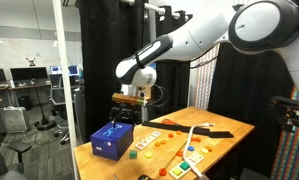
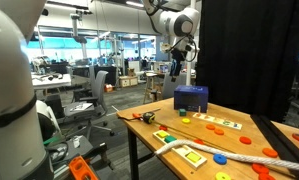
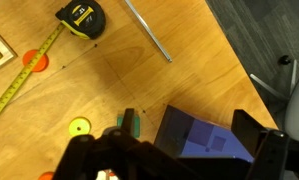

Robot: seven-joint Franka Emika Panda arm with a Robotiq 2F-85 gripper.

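Observation:
A dark blue box (image 1: 111,142) with light lettering stands at the left end of the wooden table. In exterior view 2 the same box (image 2: 191,98) is at the far end. My gripper looks open, its two dark fingers well apart with nothing seen held. In the wrist view the box (image 3: 211,138) lies below and between the fingers, partly covered by them. A green block (image 3: 130,118) shows beside the left finger. The gripper hangs above the box area, apart from it.
A tape measure (image 3: 81,18) with its yellow blade out and a thin grey rod (image 3: 147,30) lie on the table. Coloured discs such as a yellow one (image 3: 80,126) are scattered about. A white rope (image 2: 239,157) lies along the table in exterior view 2.

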